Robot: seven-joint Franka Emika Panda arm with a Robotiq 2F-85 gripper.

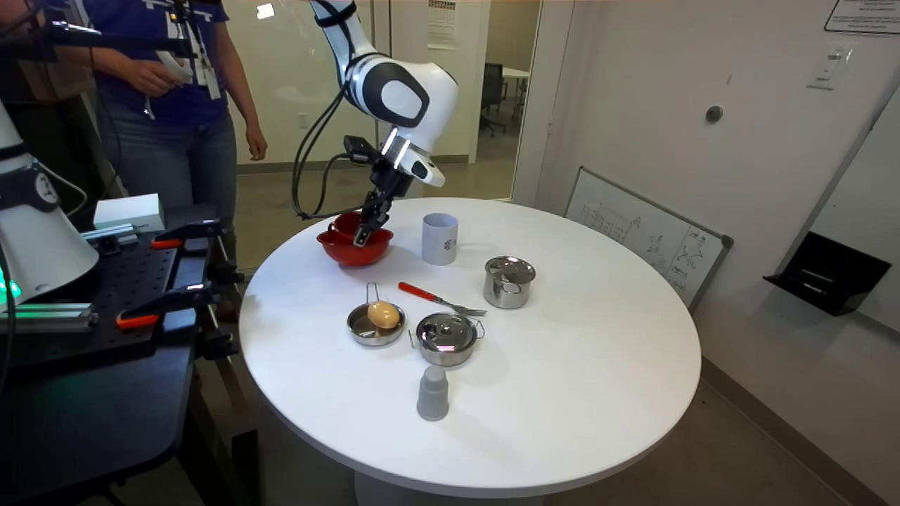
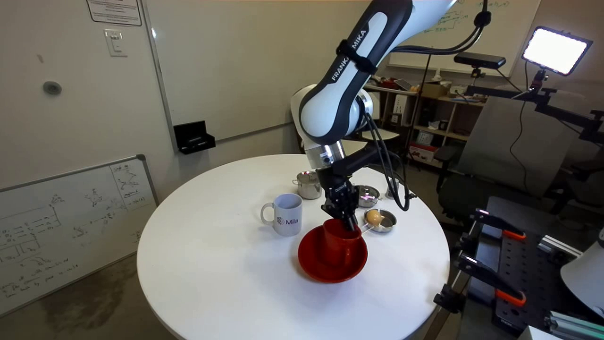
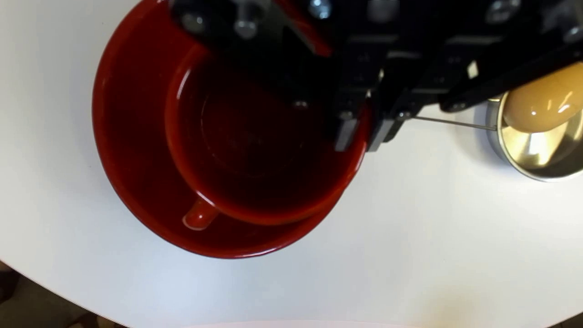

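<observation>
A red cup (image 3: 246, 136) sits inside a wider red bowl (image 3: 131, 125), its small handle showing at the lower left in the wrist view. My gripper is shut on the cup's rim, one fingertip inside the wall and the other outside. In exterior view 2 the cup (image 2: 341, 238) stands in the bowl (image 2: 308, 255) below my gripper (image 2: 352, 222). From exterior view 1, the bowl (image 1: 350, 251) hides most of the cup, and my gripper (image 1: 363, 235) reaches in over its near rim.
A white mug (image 1: 439, 239) stands close to the bowl. In front lie a pan (image 1: 363, 327) holding an egg (image 1: 384, 315), a red-handled fork (image 1: 430, 295), two lidded pots (image 1: 447, 337) and a grey shaker (image 1: 434, 395). The table's right side is clear.
</observation>
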